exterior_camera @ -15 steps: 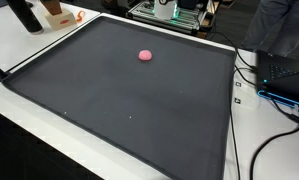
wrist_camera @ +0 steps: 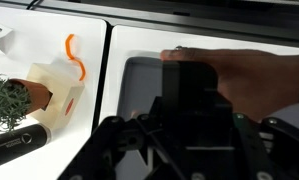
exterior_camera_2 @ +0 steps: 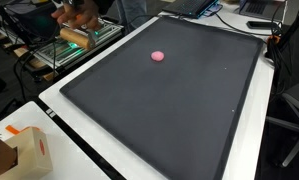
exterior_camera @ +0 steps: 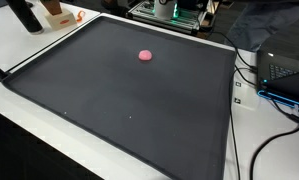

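A small pink round object [exterior_camera: 145,55] lies on the dark mat near its far edge, and the same pink object [exterior_camera_2: 157,56] shows in exterior view 2. In the wrist view my gripper is shut on a black object [wrist_camera: 189,85], which hides most of the fingers. A person's hand [wrist_camera: 251,80] is right beside and behind that black object; whether it grips it cannot be made out. Neither exterior view shows the gripper clearly.
The dark mat [exterior_camera: 119,100] is otherwise bare. A potted plant [wrist_camera: 19,98], a pale box [wrist_camera: 64,92] and an orange curved piece [wrist_camera: 75,56] are on the white table to the left. A laptop [exterior_camera: 287,85] and cables sit at the right.
In exterior view 1 the person at the upper right has moved a little to the left. The pink object has stayed put.
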